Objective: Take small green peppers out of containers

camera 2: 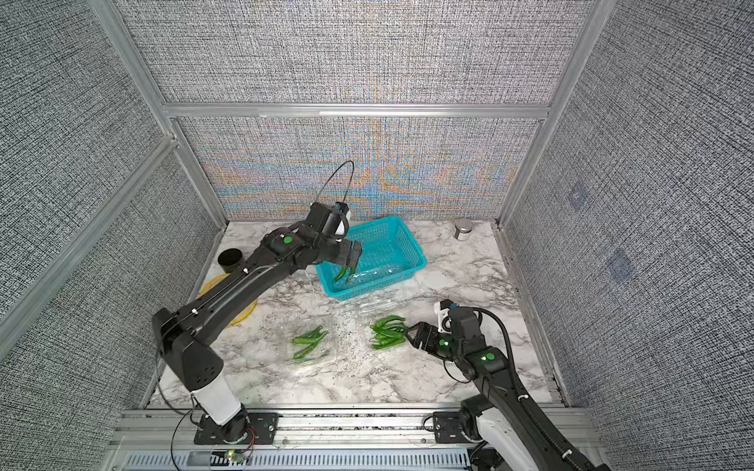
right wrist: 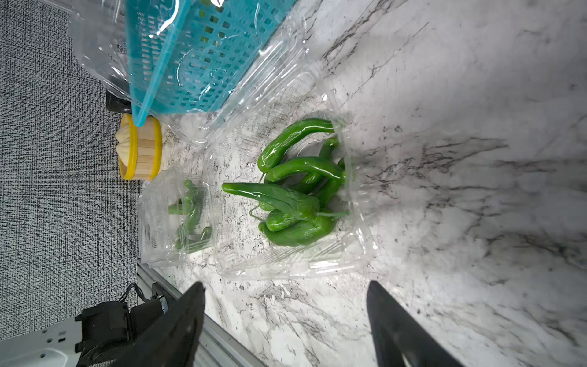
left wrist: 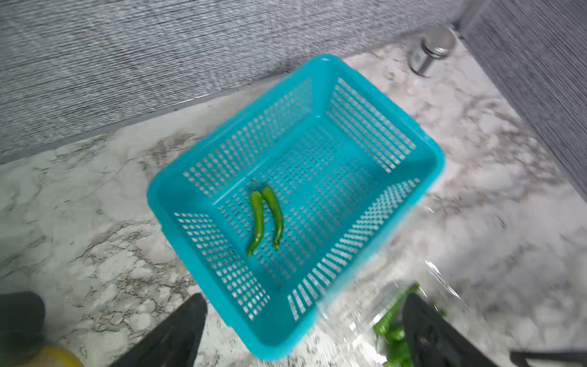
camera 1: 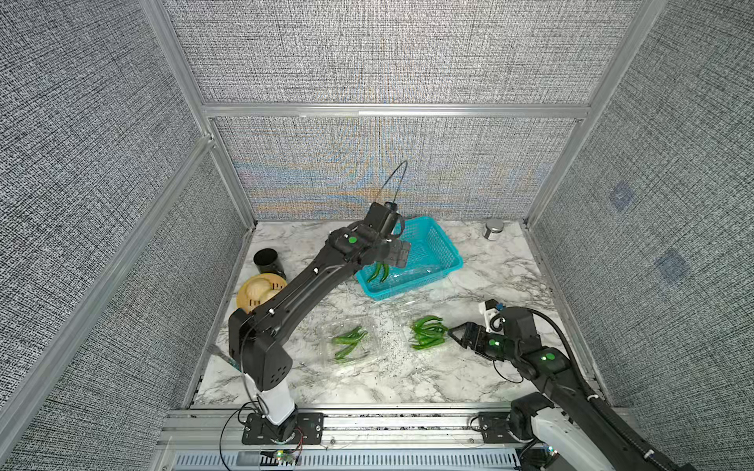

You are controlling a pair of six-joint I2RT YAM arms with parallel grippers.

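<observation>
Two small green peppers [left wrist: 257, 223] lie side by side on the floor of the turquoise basket [left wrist: 360, 238]. Above the basket's left end hangs my left gripper [camera 1: 400, 253], open and empty; its fingers [left wrist: 171, 333] show at the bottom of the left wrist view. A clear plastic container [right wrist: 360, 235] on the table holds several green peppers [right wrist: 287, 202]. Another clear container [right wrist: 153, 244] to its left holds a few more peppers [camera 1: 349, 342]. My right gripper stands open at the right side of the fuller container, with nothing between its fingers.
On the left are a yellow-rimmed steamer [camera 1: 245, 292] with pale buns and a black cup [camera 1: 268, 261]. A lidded jar [camera 1: 494, 227] stands at the back right. Bare marble lies right of the basket and containers.
</observation>
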